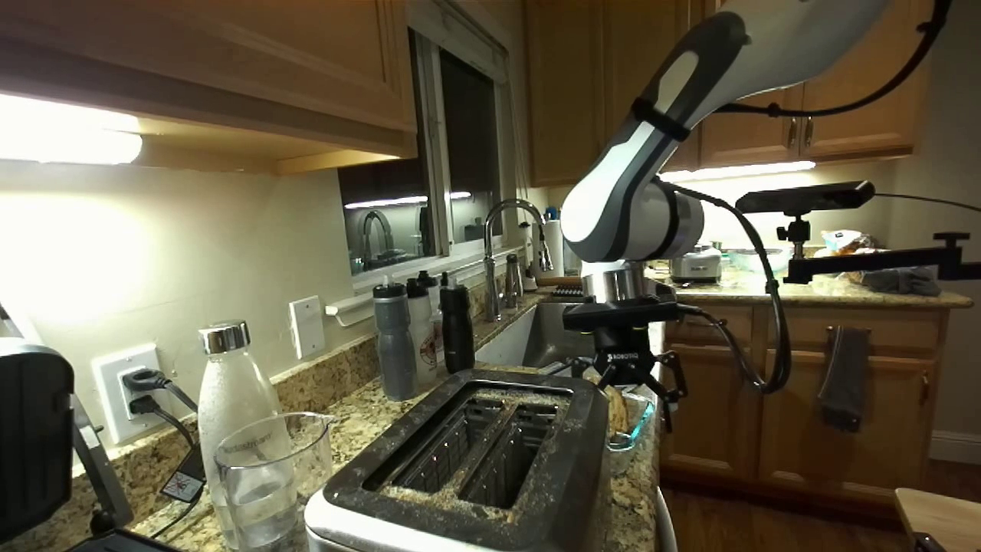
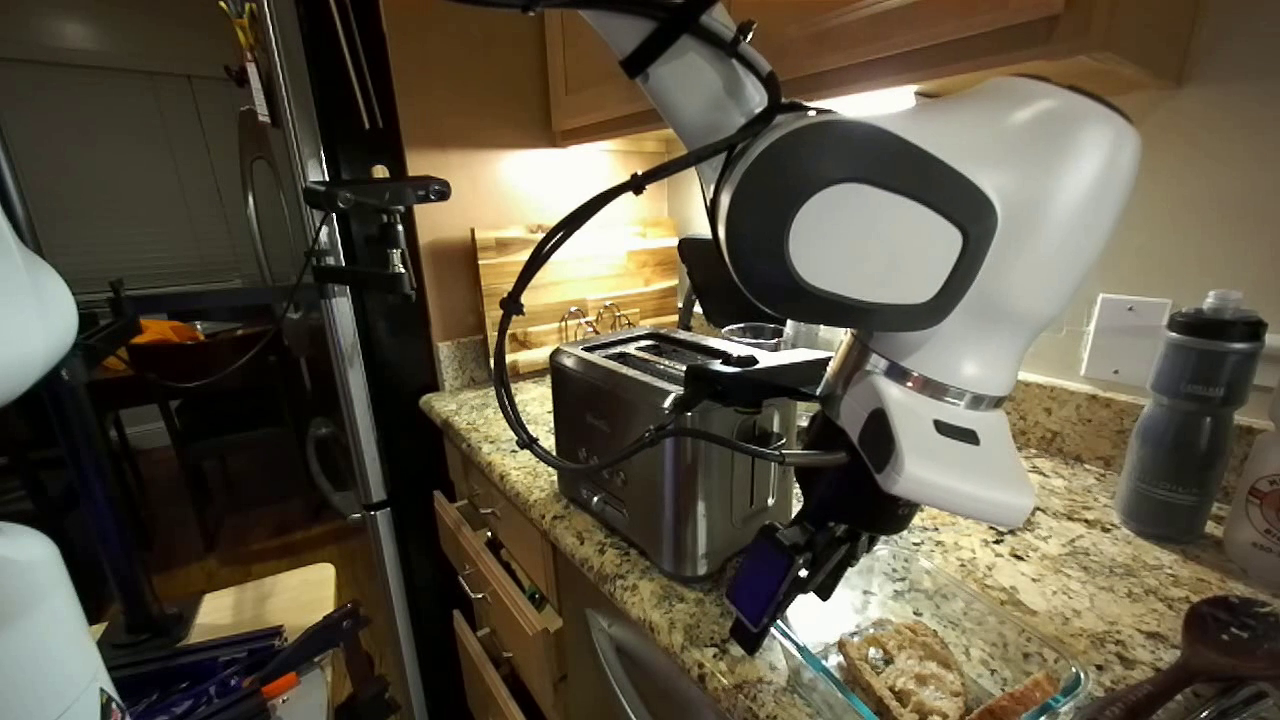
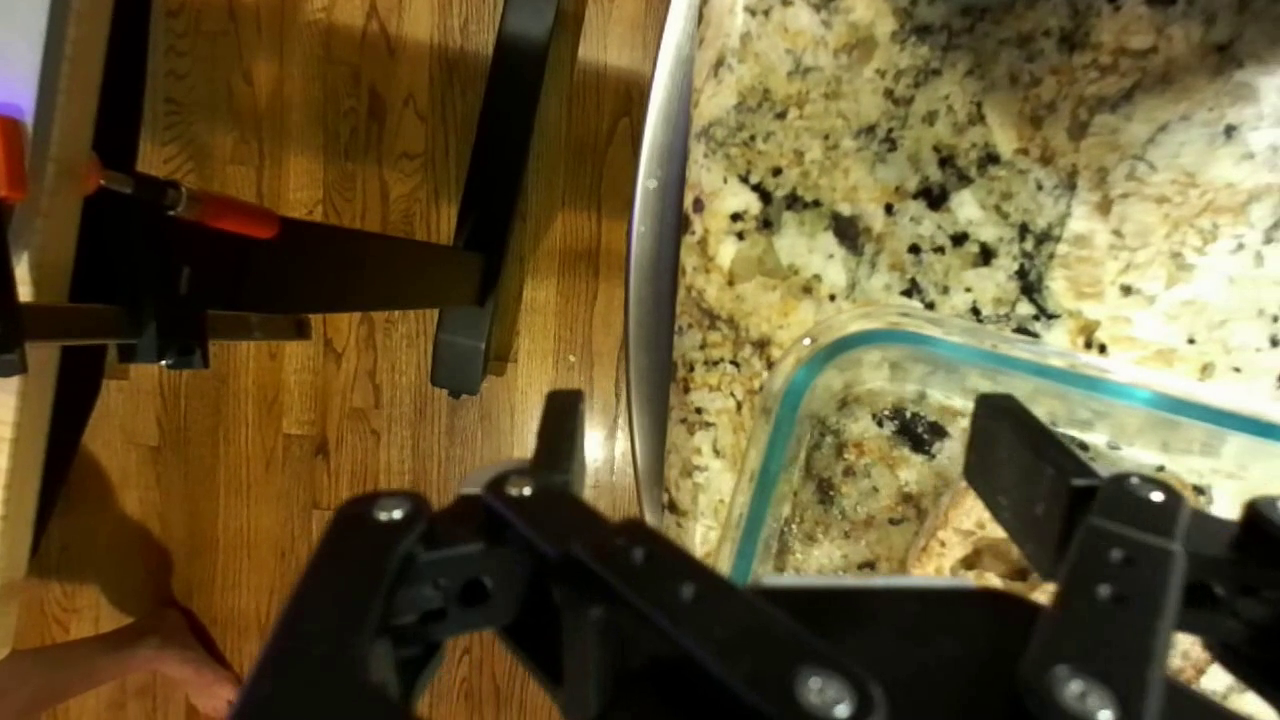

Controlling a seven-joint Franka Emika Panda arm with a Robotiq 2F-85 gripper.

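A glass dish with a teal rim holds pieces of bread on the granite counter. My gripper is open, its fingers wide apart and nothing between them. In the wrist view one finger hangs over the dish beside the bread, while the other finger is out past the counter edge. The dish's near wall lies between them in that view. Part of the bread is hidden beneath the gripper there. A steel toaster with two empty-looking slots stands close to the dish.
Several bottles line the wall beyond the toaster. A clear measuring jug and a glass bottle stand left of it. A dark spoon lies right of the dish. Open drawers jut out below the counter.
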